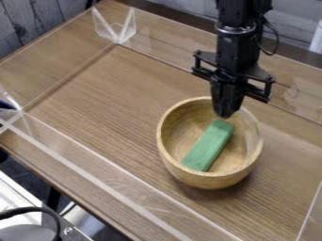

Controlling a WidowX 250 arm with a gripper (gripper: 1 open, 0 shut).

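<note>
A black gripper (224, 105) points down at the back rim of a round tan bowl (176, 152), its tip just over or inside the bowl. It looks shut, with nothing visible between its fingers. In the bowl lies an elongated green block (206, 147), below the gripper's tip.
The wooden table (88, 94) is mostly clear to the left and right of the bowl. Clear plastic corner pieces are at the top left, and a dark object with a cable is at the lower left edge.
</note>
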